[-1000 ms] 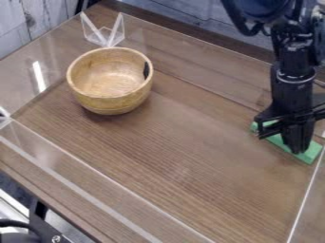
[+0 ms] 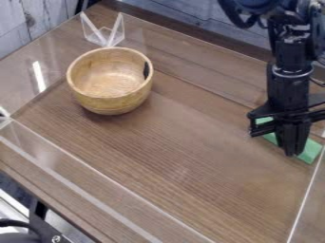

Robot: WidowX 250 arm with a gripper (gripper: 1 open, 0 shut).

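Observation:
My black gripper (image 2: 287,137) points down at the right side of the wooden table (image 2: 165,161), directly over a green flat object (image 2: 303,150). The fingertips are low against it and partly cover it; whether anything is between them is hard to see. The gripper looks shut.
A round wooden bowl (image 2: 110,93) stands at the upper left of the table, with a clear plastic stand (image 2: 105,33) behind it. The middle and front of the table are clear.
The gripper is now slightly left of its place one second ago. The green object has not shifted.

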